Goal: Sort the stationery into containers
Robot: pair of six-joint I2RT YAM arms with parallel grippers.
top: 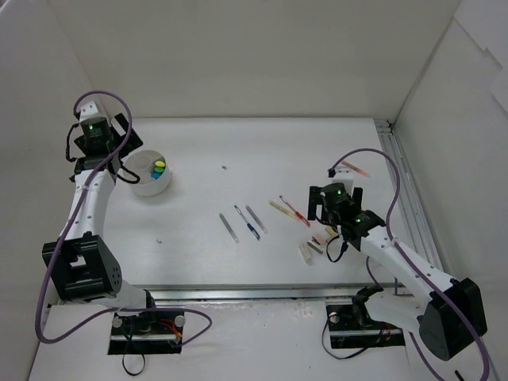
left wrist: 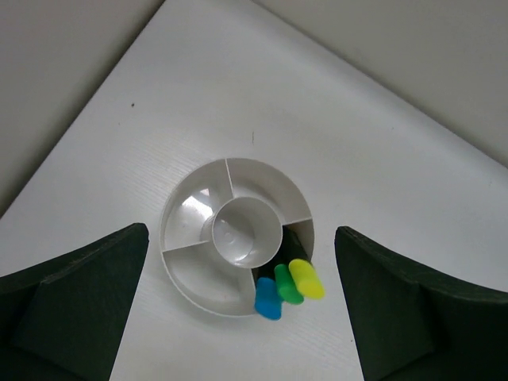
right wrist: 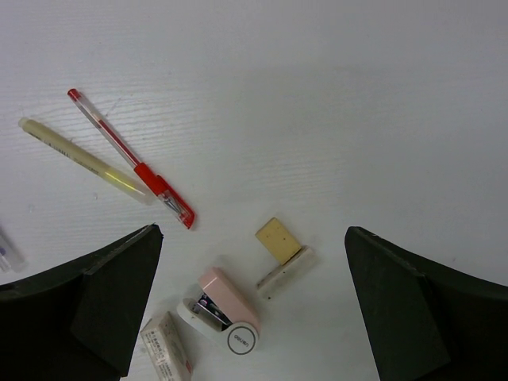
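Observation:
My left gripper is open above a round white divided organiser (left wrist: 197, 286), which holds blue (left wrist: 267, 298), green (left wrist: 287, 284) and yellow (left wrist: 306, 278) markers in one compartment; its other sections look empty. My right gripper stands open over small items: a pink and white stapler (right wrist: 228, 298), a yellow block (right wrist: 278, 239), a white stick (right wrist: 283, 275) and a white block (right wrist: 164, 347). A red pen (right wrist: 125, 148) and a pale yellow highlighter (right wrist: 74, 153) lie left of them. Several more pens (top: 247, 223) lie mid-table.
An orange item (top: 355, 169) lies at the right, behind the right arm. The back and centre-left of the table (top: 206, 143) are mostly clear. Walls border the back and both sides; a metal rail (top: 238, 292) runs along the front edge.

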